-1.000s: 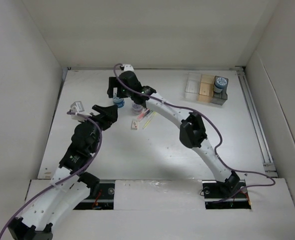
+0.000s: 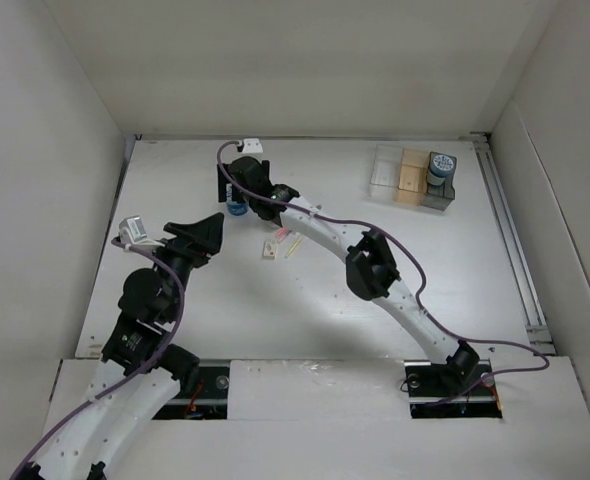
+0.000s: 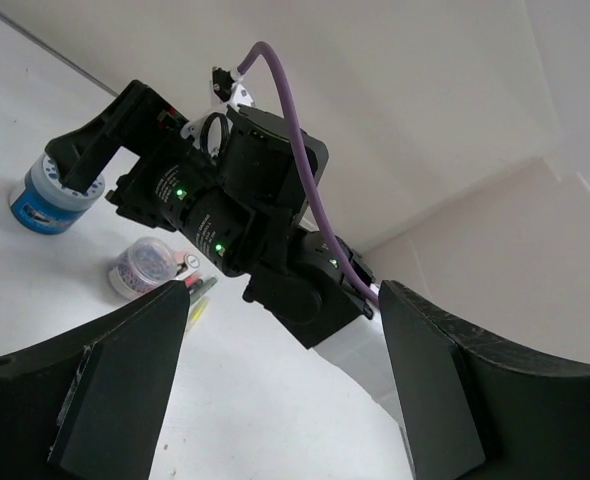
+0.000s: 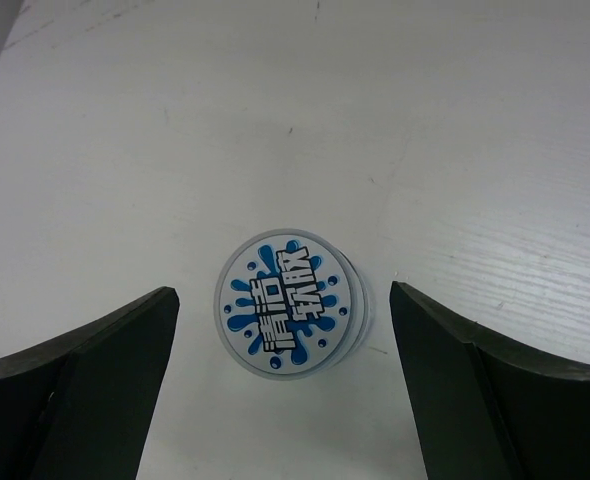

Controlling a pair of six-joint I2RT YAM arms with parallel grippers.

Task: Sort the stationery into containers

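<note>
A blue-labelled round jar stands at the upper left of the table; the right wrist view shows its printed lid centred between the open fingers of my right gripper, which hangs over it. A clear jar sits beside it, with a small white block and several pens nearby. My left gripper is open at the left of the table, nothing between its fingers.
At the back right stands a divided container with clear, tan and dark compartments, a blue-lidded jar in the dark one. The front centre of the table is clear.
My left arm has drawn back leftward and down in the top view. My right gripper has shifted slightly over the blue jar.
</note>
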